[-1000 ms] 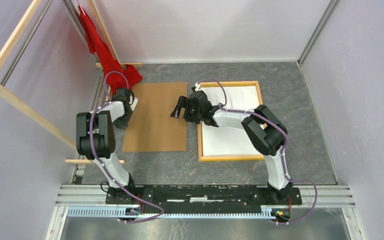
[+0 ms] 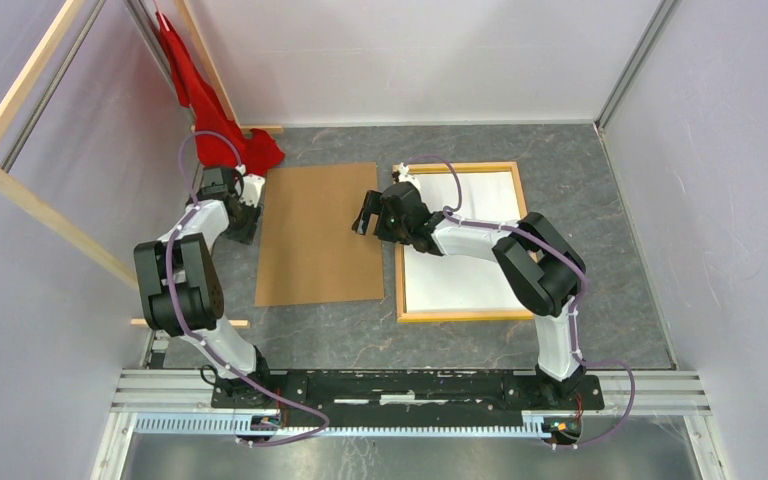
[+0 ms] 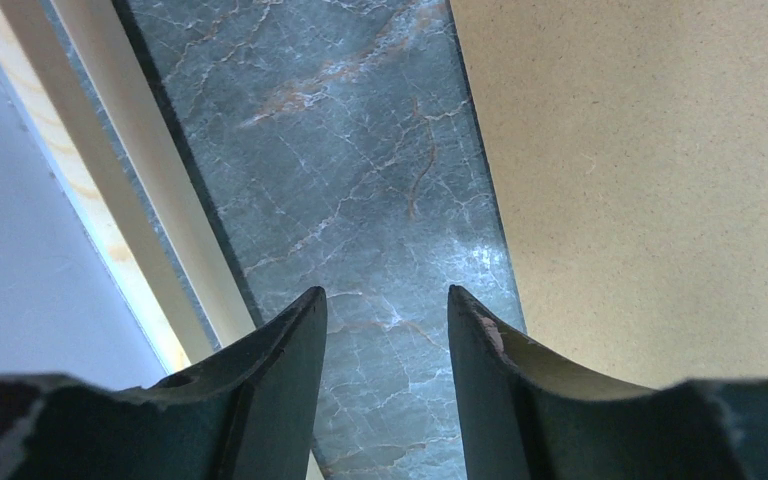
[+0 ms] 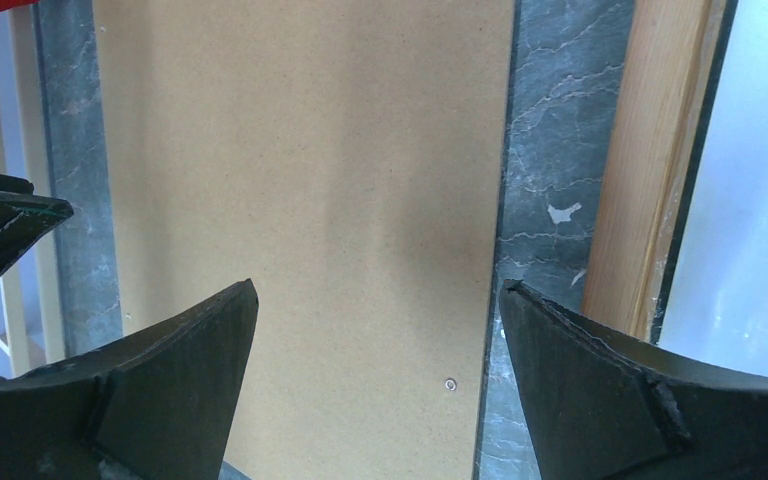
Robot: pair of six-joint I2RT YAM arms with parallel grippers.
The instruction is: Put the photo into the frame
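A flat brown board (image 2: 320, 235) lies on the grey floor, left of the wooden frame (image 2: 460, 317). A white sheet (image 2: 455, 285) fills the frame; whether it is the photo cannot be told, and no picture shows. Beside the board's left edge stands my left gripper (image 2: 246, 225), its fingers parted over bare floor in the left wrist view. My right gripper (image 2: 365, 212) is wide open above the board's right part. In the right wrist view, the frame's near side bar (image 4: 615, 170) runs parallel to the board, with a narrow floor strip between. Neither gripper holds anything.
A wooden rack (image 2: 50, 212) with a red cloth (image 2: 218, 120) hanging from it stands at the left, close to my left arm. My right arm reaches across the frame. Floor (image 2: 600, 250) right of the frame is clear.
The brown board has shifted a little to the right, nearer the frame. My left arm has moved left, off the board's edge, and my right gripper has moved slightly right.
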